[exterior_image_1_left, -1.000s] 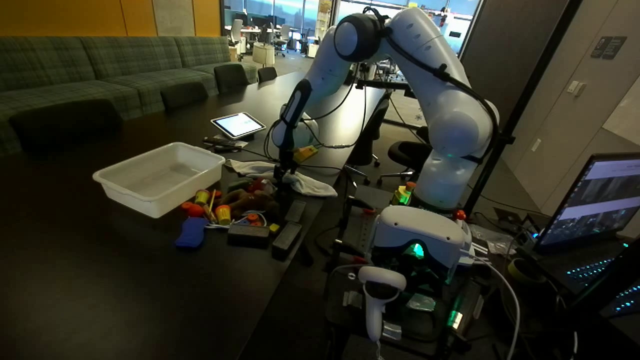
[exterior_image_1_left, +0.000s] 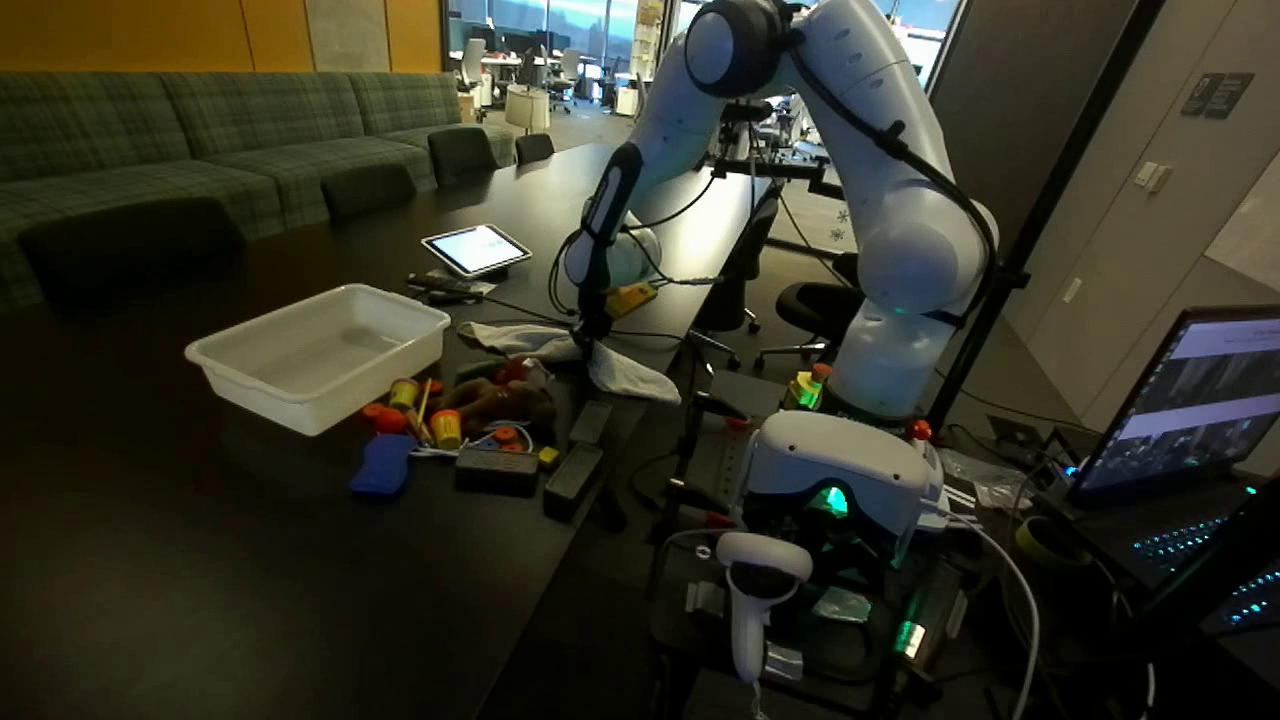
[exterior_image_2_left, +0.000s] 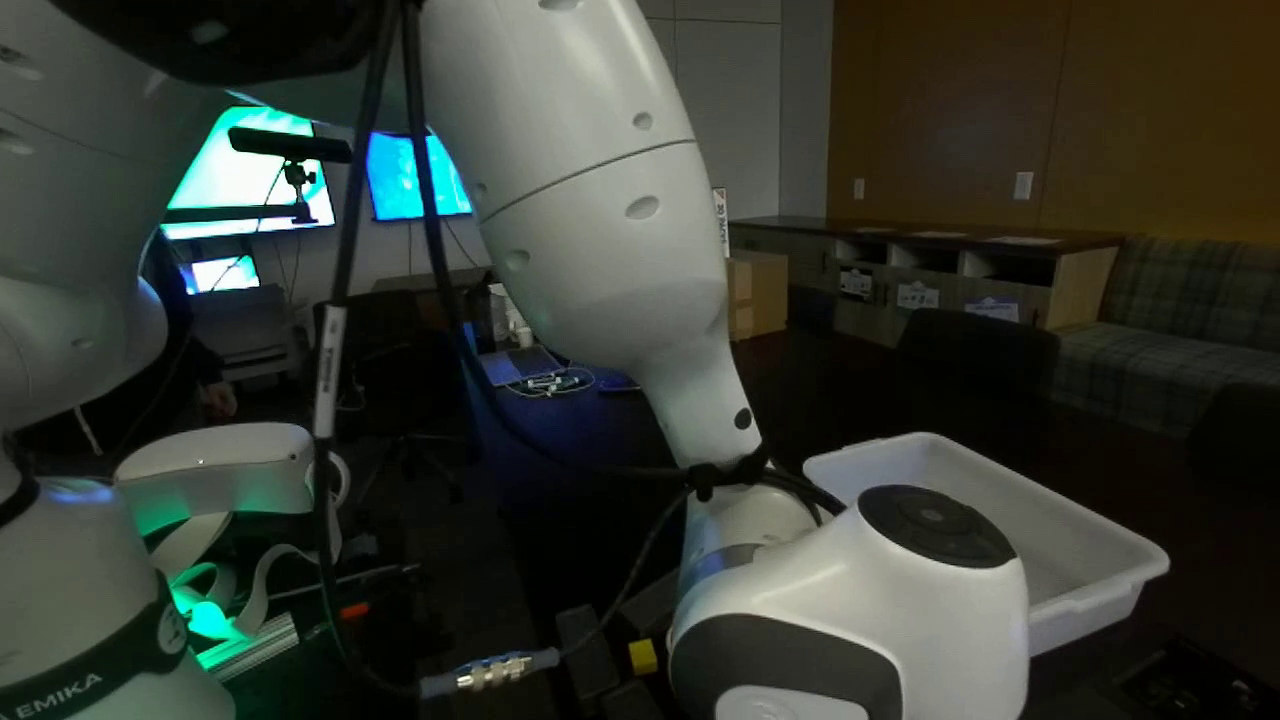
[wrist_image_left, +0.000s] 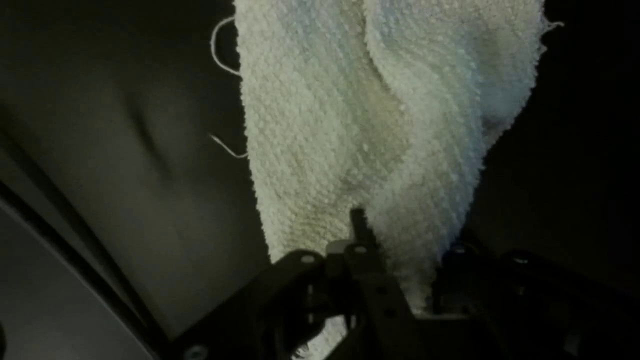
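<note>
A white terry cloth (exterior_image_1_left: 636, 373) lies in loose folds near the table's right-hand edge. My gripper (exterior_image_1_left: 585, 346) points down at its middle, low over the table. In the wrist view the cloth (wrist_image_left: 336, 132) fills the centre and narrows toward the gripper. One dark finger (wrist_image_left: 381, 288) lies across the cloth, and a strip of cloth shows between it and the darker parts on the right. A gap shows between the fingers, but whether they press on the cloth is too dark to tell. The arm hides the cloth in exterior view 2.
An empty white bin (exterior_image_1_left: 318, 360) stands left of the cloth. In front lie a brown plush toy (exterior_image_1_left: 498, 402), small tubs, a blue object (exterior_image_1_left: 383, 464) and dark blocks (exterior_image_1_left: 497, 472). A tablet (exterior_image_1_left: 476, 250) sits behind. The near left tabletop is clear.
My gripper has moved a little to the right in exterior view 1. The cloth has shifted slightly the same way. The bin and the pile of objects stand as before.
</note>
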